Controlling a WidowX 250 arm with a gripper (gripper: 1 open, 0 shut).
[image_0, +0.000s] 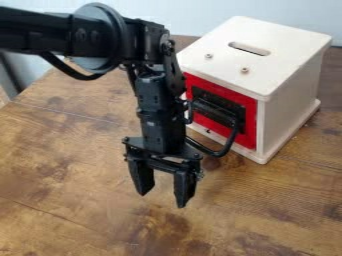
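Observation:
My black gripper (163, 182) hangs pointing down over the wooden table, its two fingers apart with nothing between them. Behind it at the right stands a pale wooden box (274, 70) with a slot in its sloping top and a red front panel (247, 142). A black fitting on that panel is partly hidden by my arm and its cable.
The brown table (80, 200) is bare to the left and in front of my gripper. Its far edge runs behind the arm, with a pale wall beyond.

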